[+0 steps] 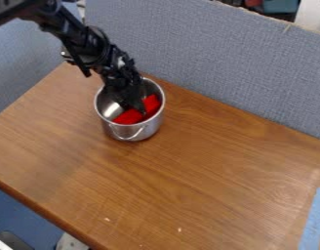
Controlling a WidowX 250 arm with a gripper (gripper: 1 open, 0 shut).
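Note:
A steel pot (118, 131) with a wire handle stands near the back left of the wooden table. Something red (128, 117) lies inside it. My black arm reaches down from the upper left, and my gripper (133, 103) is inside the pot, over the red item. Its fingertips are too dark and small to show whether they are open or shut, or whether anything is between them.
The table (209, 181) is bare to the right and in front of the pot. A grey padded wall (215, 59) runs along the back, with another at the left. A blue strip (314, 220) lies at the right edge.

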